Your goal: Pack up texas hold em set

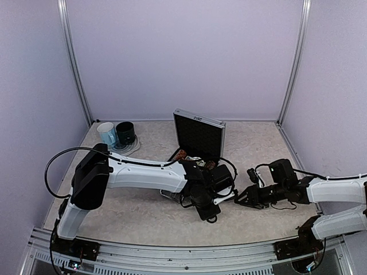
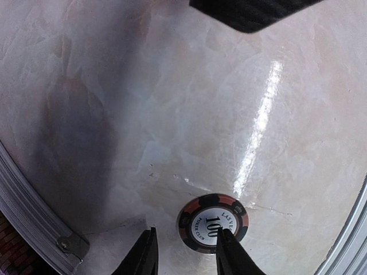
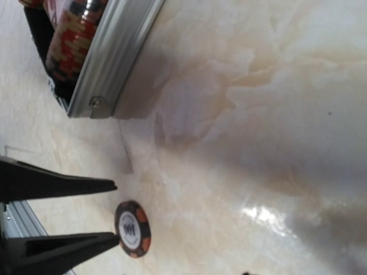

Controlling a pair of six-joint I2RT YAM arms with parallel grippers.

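A single black-and-orange poker chip marked 100 [image 2: 202, 232] lies flat on the table in front of the case. In the left wrist view, my left gripper has its fingers slightly apart with part of the chip seen between them; its right fingertip overlaps the chip's lower edge in the picture. The right wrist view has the same chip [image 3: 139, 234] just past the tips of my right gripper, whose fingers are partly open and empty. The chip case stands with its dark lid [image 1: 199, 136] raised; rows of red and tan chips [image 3: 71, 48] sit inside.
A light blue mug [image 1: 106, 133] and a black mug [image 1: 125, 133] stand at the back left. The case's metal edge [image 3: 117, 63] is close to the right gripper. Bare table lies right of the case.
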